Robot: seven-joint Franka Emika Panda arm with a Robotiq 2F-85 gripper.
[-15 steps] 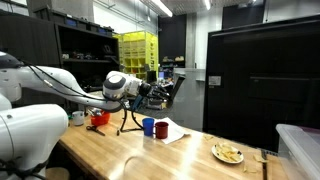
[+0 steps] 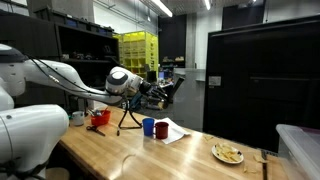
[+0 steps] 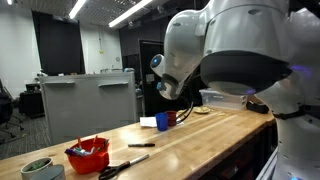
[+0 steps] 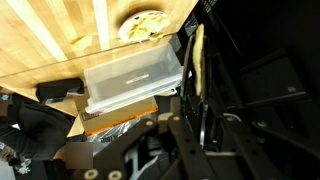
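My gripper is shut on a narrow tan, wood-coloured strip in the wrist view; what the strip belongs to is unclear. In exterior view 1 the gripper is raised well above the table, behind and above a blue cup and a dark red mug. The held strip is too small to make out there. A white plate with yellowish pieces on it lies farther right on the table, and the same plate shows at the top of the wrist view.
White paper or cloth lies by the mug. A red basket and a black-handled tool lie on the table's other side. In the wrist view a clear box stands beside the table. The wooden table has bare room in front.
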